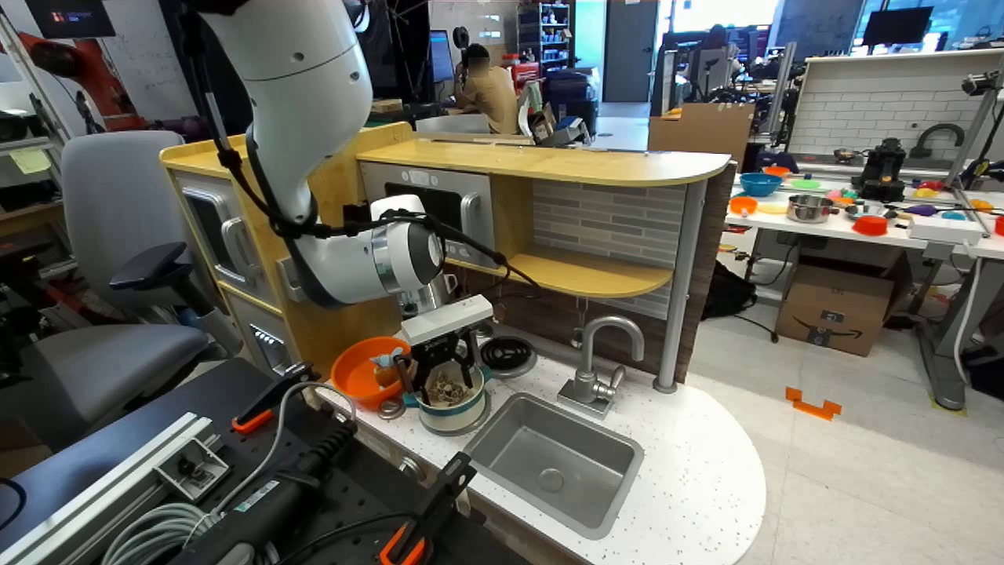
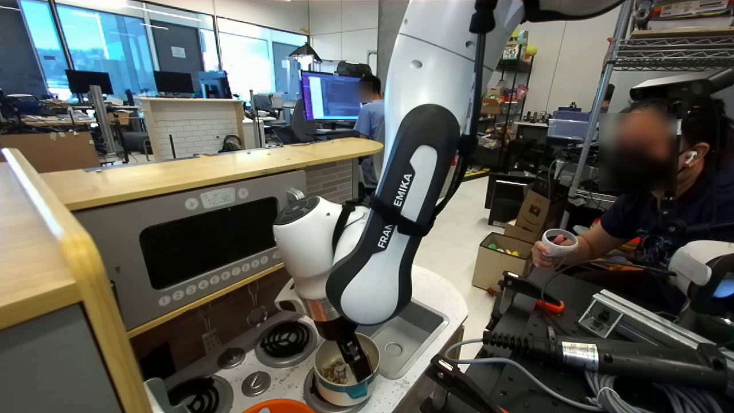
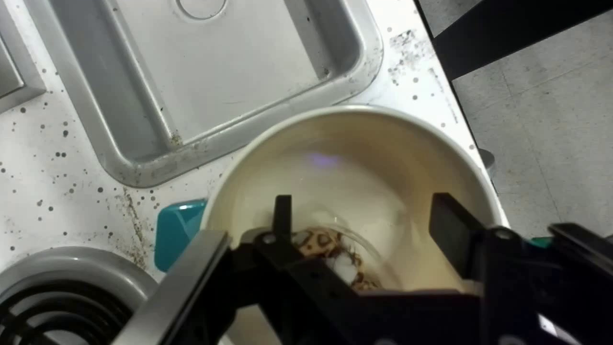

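Observation:
A cream pot (image 1: pixel 452 414) with a teal band and teal handles (image 3: pixel 179 233) stands on a burner beside the sink. In its bottom lies a brown, spotted item with a whitish patch (image 3: pixel 345 267), partly hidden by the gripper; a clear curved edge shows around it. My gripper points down at the pot, its fingers (image 3: pixel 281 215) spread apart over the pot's inside. Nothing is visibly clasped between them. From the other side, one dark finger (image 2: pixel 354 358) reaches inside the rim; how close the tips are to the contents is unclear.
The empty grey sink (image 1: pixel 555 466) and its faucet (image 1: pixel 602 348) are beside the pot. On the other side stands an orange bowl (image 1: pixel 362 377) with items in it. A bare burner (image 1: pixel 506 353) lies behind. The rounded counter end (image 1: pixel 696 461) is clear.

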